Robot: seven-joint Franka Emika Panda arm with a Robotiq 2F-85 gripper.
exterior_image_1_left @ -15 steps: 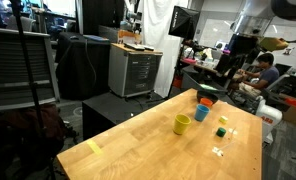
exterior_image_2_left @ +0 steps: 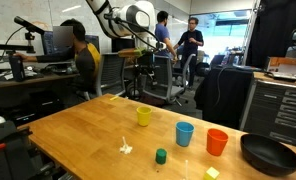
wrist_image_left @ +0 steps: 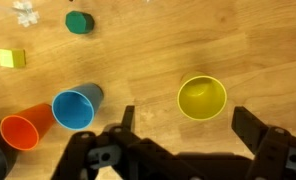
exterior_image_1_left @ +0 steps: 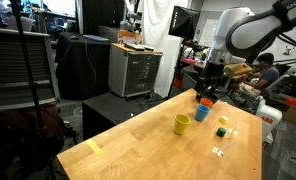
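My gripper is open, with nothing between its fingers, and hangs above the table. In the wrist view a yellow cup (wrist_image_left: 202,98) shows between and beyond the fingertips, its mouth facing up. It stands upright on the wood in exterior view 2, where the gripper (exterior_image_2_left: 165,62) is above and behind it. A blue cup (wrist_image_left: 77,106) and an orange cup (wrist_image_left: 26,127) lie to the left in the wrist view. Also on the table are a small green object (wrist_image_left: 79,22), a yellow block (wrist_image_left: 11,58) and a white piece (wrist_image_left: 26,13).
A black bowl (exterior_image_2_left: 270,155) stands beside the orange cup (exterior_image_2_left: 217,142), near the table's edge. Much of the wooden table (exterior_image_2_left: 78,130) is bare to the left of the cups in exterior view 2. People sit and stand in the background.
In exterior view 1 the arm has swung left and its gripper has come lower, closer to the cups. The objects on the table have stayed where they were.
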